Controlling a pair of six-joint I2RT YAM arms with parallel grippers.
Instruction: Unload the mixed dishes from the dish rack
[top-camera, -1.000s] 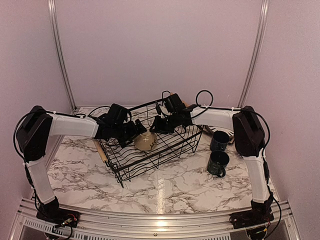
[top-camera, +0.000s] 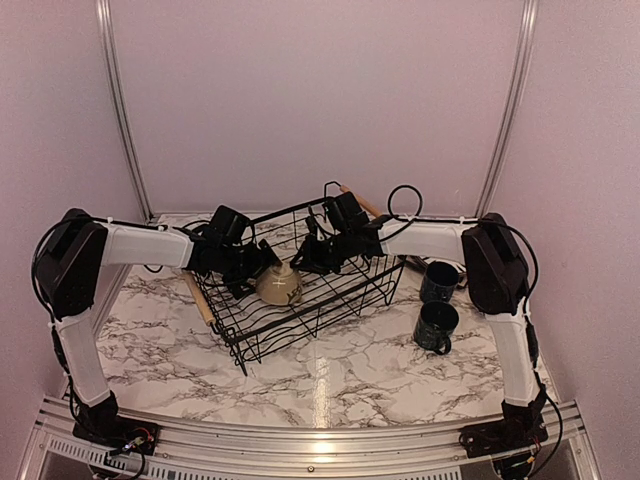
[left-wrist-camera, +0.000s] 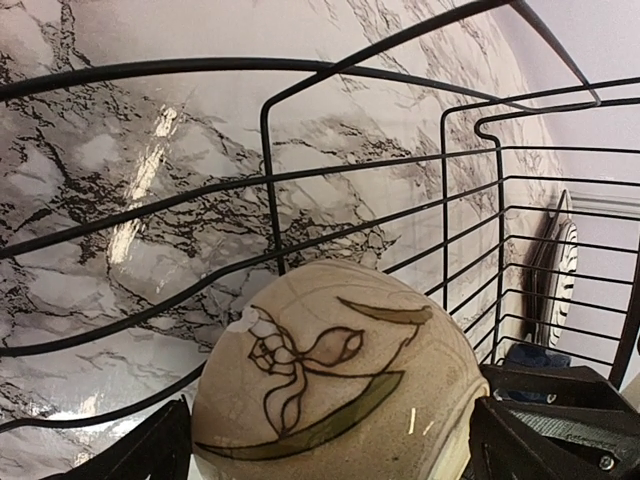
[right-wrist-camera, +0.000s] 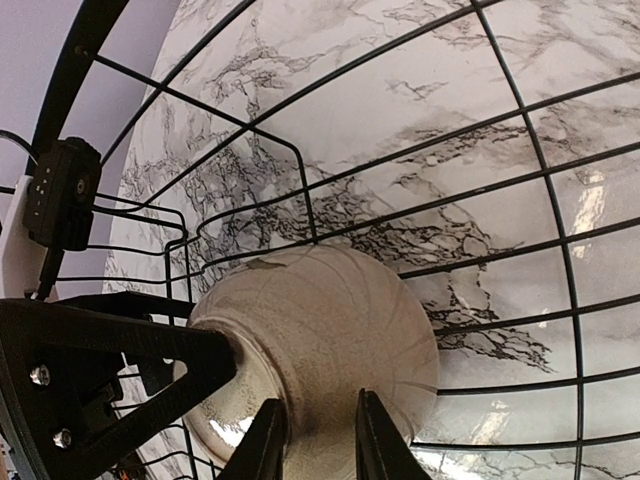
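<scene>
A beige bowl with a painted flower sits tilted in the black wire dish rack, its foot facing up toward the arms. My left gripper is at the bowl's left; in the left wrist view its fingers stand wide apart with the bowl between and beyond them. From the right, my right gripper is shut on the bowl near its foot ring, though the exact contact is partly hidden. The left gripper's dark finger reaches the foot in the right wrist view.
Two dark mugs stand on the marble table right of the rack. Stacked plates show beyond the rack wires. Wooden handles flank the rack. The table in front is clear.
Over the last second the bowl and both grippers have shifted slightly left across the rack. The mugs and rack have stayed put.
</scene>
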